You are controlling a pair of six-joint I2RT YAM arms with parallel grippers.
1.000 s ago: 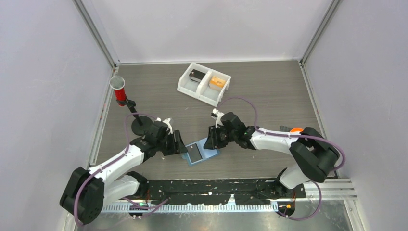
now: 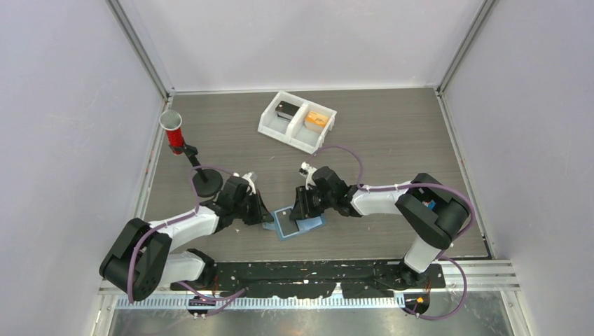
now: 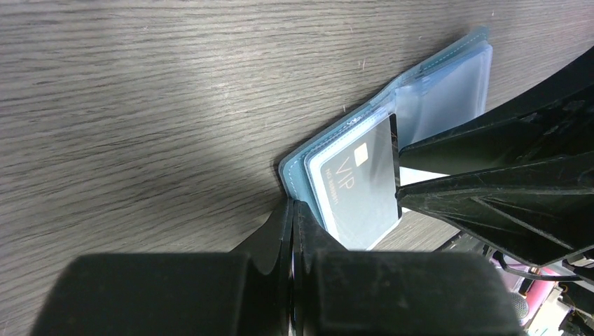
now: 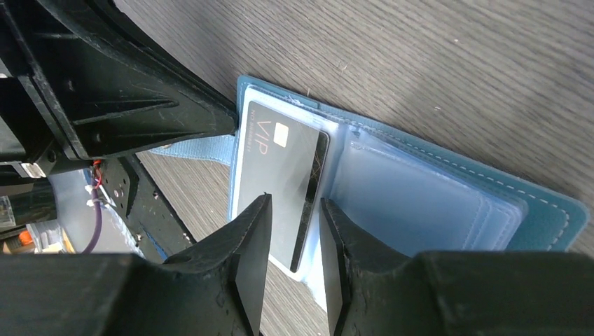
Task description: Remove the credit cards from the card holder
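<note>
The blue card holder point(image 2: 313, 222) lies opened out on the table between my two grippers. A grey VIP card point(image 4: 270, 168) lies in a clear pocket of its left half, with its dark stripe toward the middle. My left gripper is shut with its tips at the holder's outer left edge; whether that thin edge is between them is hidden. Over the card's stripe side stands my right gripper, part open, one fingertip above the card and the other above the clear sleeve point(image 4: 420, 189). Nothing visible is clasped between its fingers.
At the back stands a white two-compartment tray point(image 2: 299, 120) holding a black item point(image 2: 286, 109) and an orange box point(image 2: 316, 120). A red cylinder on a black stand point(image 2: 206, 183) is at the left. Bare table surrounds the holder.
Both grippers have moved in closer to the holder, the left to the right and the right to the left. The left gripper has shut. The holder has shifted slightly right. The tray has stayed put.
</note>
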